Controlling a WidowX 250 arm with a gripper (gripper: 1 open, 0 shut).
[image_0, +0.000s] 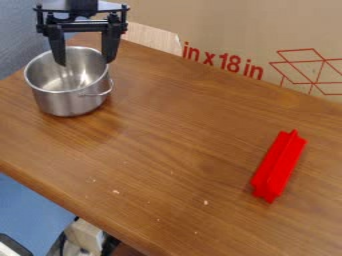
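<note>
My gripper (83, 52) is open at the top left, its dark fingers spread over the rim of a silver metal pot (70, 96) with a wire handle, standing on the wooden table. Nothing shows between the fingers. A long red object (278, 165) lies at the right side of the table, well away from the pot and gripper.
The wooden table (174, 170) is bare in the middle and front. A cardboard panel (267, 30) with red printing stands along the back. The table's left edge runs beside a blue surface at the lower left.
</note>
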